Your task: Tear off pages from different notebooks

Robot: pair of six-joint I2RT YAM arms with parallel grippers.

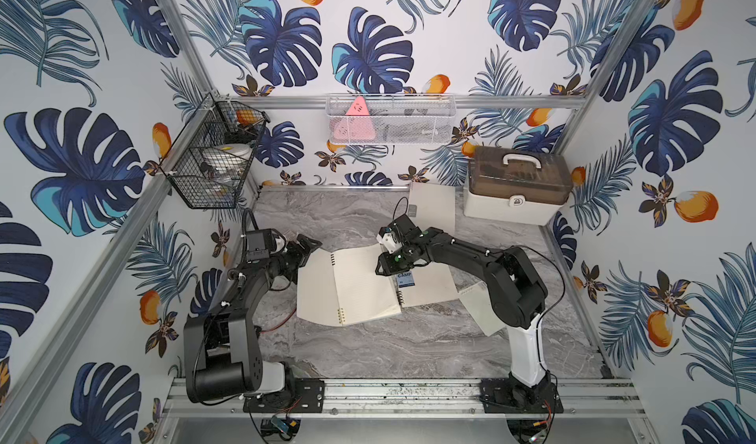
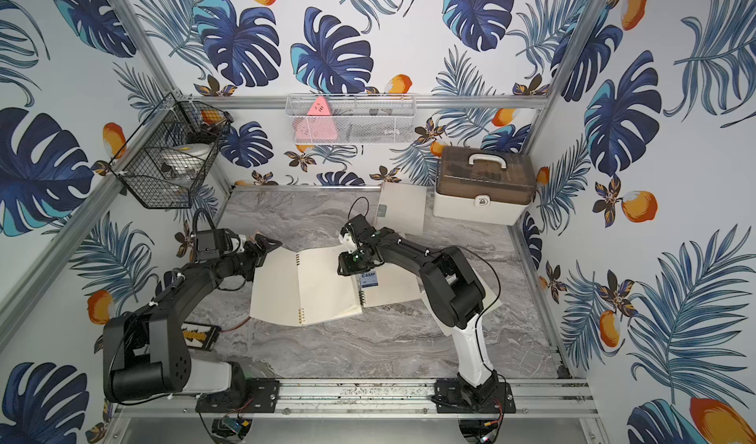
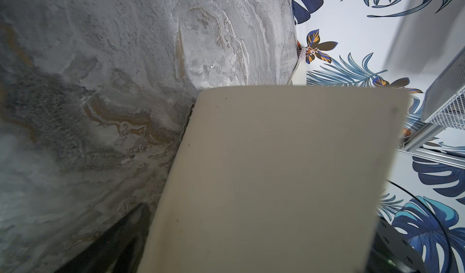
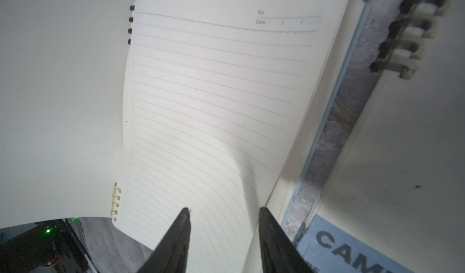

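An open spiral notebook [image 1: 362,290] lies mid-table, its lined right page [image 4: 208,93] slightly lifted along the outer edge. My right gripper hangs over that edge, fingers apart, with the page below them; whether they touch it is unclear. My left gripper [image 1: 307,248] is at the raised left cover [image 3: 276,176], which fills much of the left wrist view and hides part of the fingers; they look apart. A second spiral notebook with a blue CAMP label [image 1: 405,279] lies to the right.
A pale notebook [image 1: 431,203] lies at the back, a loose sheet [image 1: 484,314] at right. A lidded box [image 1: 516,184] stands back right; wire baskets hang on the left and back rails. The front strip of table is clear.
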